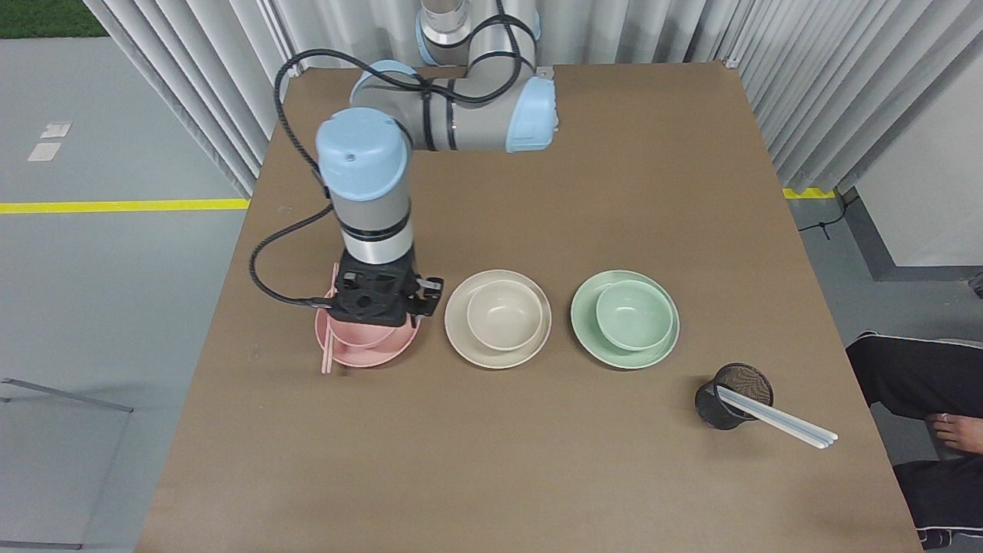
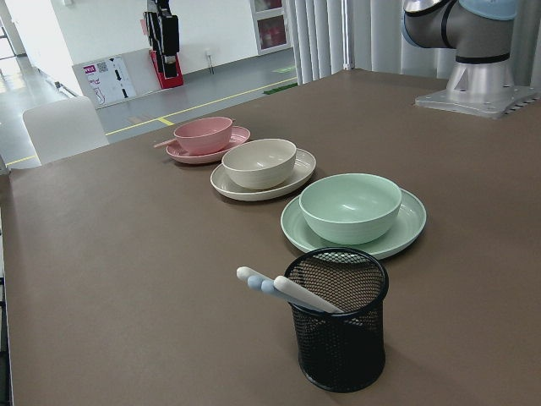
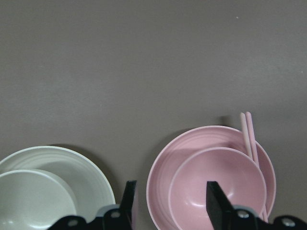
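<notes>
My gripper (image 1: 387, 304) hangs above the pink bowl (image 3: 216, 182) and pink plate (image 3: 163, 191) at the left of the front view; in the wrist view its two black fingertips (image 3: 170, 187) stand apart, open, with nothing held. Pink chopsticks (image 3: 249, 134) rest along the pink plate's edge. A cream bowl (image 1: 504, 313) on a cream plate (image 1: 461, 341) is in the middle, a mint bowl (image 1: 633, 313) on a mint plate (image 1: 599, 346) to its right. A black mesh cup (image 2: 338, 355) at the front right holds several pale chopsticks (image 1: 783, 419) leaning out of it.
The brown table (image 1: 479, 452) is otherwise clear along its front and behind the dishes. A person's legs (image 1: 898, 364) are beside the table's right edge.
</notes>
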